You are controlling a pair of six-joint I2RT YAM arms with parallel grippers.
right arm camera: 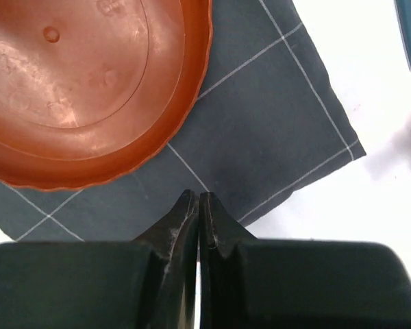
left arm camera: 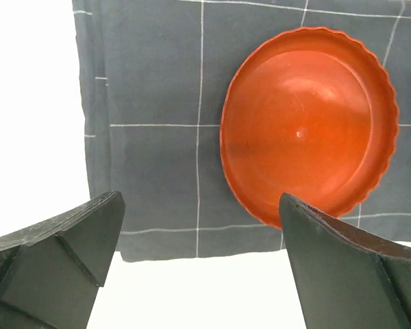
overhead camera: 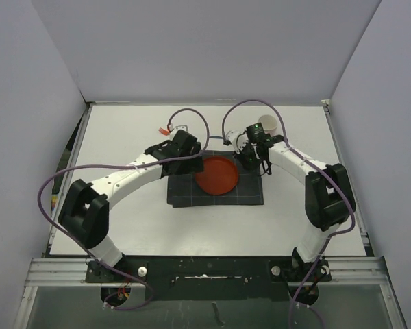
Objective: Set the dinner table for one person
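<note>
An orange scalloped plate (overhead camera: 216,177) lies on a grey checked placemat (overhead camera: 250,195). My left gripper is open above the mat's left part, the plate (left arm camera: 301,130) to its right, nothing between its fingers. My right gripper is shut with nothing visible between its fingers, over the mat beside the plate's edge. An orange utensil (overhead camera: 164,131) lies behind the mat at the left. A blue utensil (right arm camera: 407,31) lies just off the mat, partly hidden by the arms in the top view.
A pale pink cup (overhead camera: 267,122) stands at the back right, behind the right arm. The table (overhead camera: 219,229) is clear in front of the mat and to its left. Walls enclose the back and sides.
</note>
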